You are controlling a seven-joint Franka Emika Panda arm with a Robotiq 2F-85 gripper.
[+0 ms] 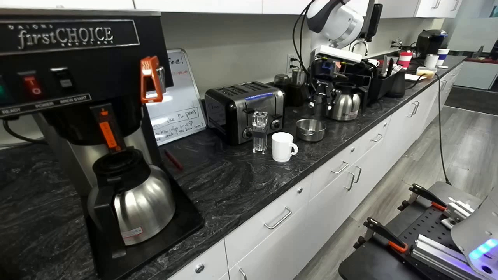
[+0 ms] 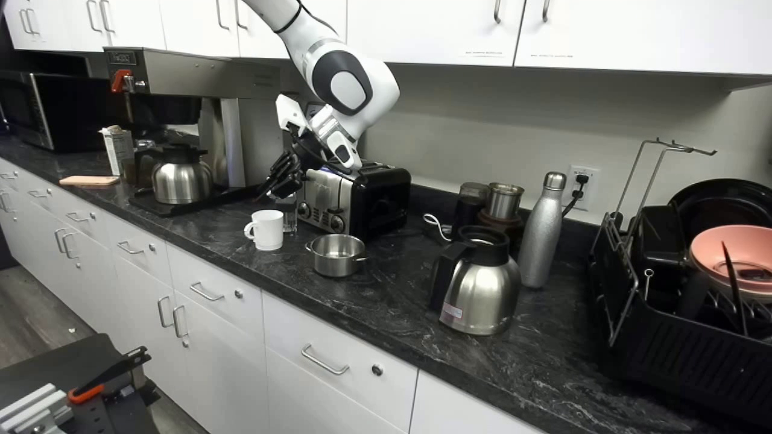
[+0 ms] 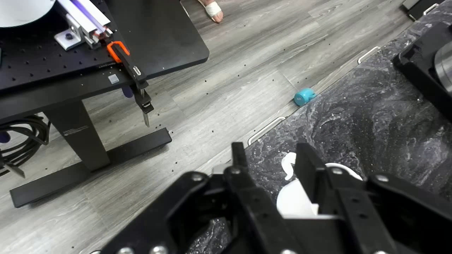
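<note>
My gripper is open, with a clear gap between its two black fingers. In exterior view 2 the gripper (image 2: 272, 187) hangs above the counter, in front of the black and steel toaster (image 2: 373, 195). A white mug (image 1: 282, 147) stands upright on the counter beside a clear, square-sided container (image 1: 260, 135). Below my fingers in the wrist view, the white mug (image 3: 293, 202) and its handle are partly hidden by the right finger. A small steel pot (image 2: 337, 254) sits close beside the mug, between it and the steel carafe (image 2: 483, 289).
The coffee maker (image 1: 84, 46) holds another carafe (image 1: 144, 203) on its base. A steel bottle (image 2: 541, 235) and a dish rack (image 2: 695, 354) stand beyond the other carafe. The dark counter (image 1: 233, 186) holds a red marker between coffee maker and mug; its front edge drops to the floor.
</note>
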